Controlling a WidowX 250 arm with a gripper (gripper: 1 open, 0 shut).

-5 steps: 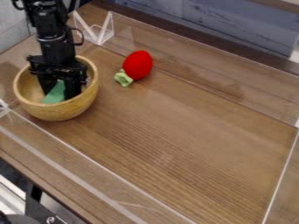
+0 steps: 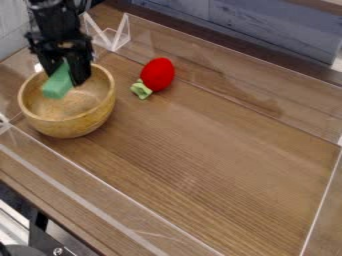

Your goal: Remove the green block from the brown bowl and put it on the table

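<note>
The green block (image 2: 58,80) is raised over the brown bowl (image 2: 83,129), its lower end still overlapping the bowl's interior in the camera view. My gripper (image 2: 58,66) has come down from the top left and is shut on the block's upper part. The block stands tilted and the fingers partly cover it. Below it, the inside of the bowl looks empty.
On the wooden table (image 2: 227,150), a red object (image 2: 159,73) lies right of the bowl, with a small light-green piece (image 2: 140,90) beside it. A white wire frame (image 2: 116,35) stands behind the bowl. The table's middle and right are clear.
The gripper has risen out of the bowl's interior, and the green block has come up with it. The bowl, the red object and the light-green piece look unmoved.
</note>
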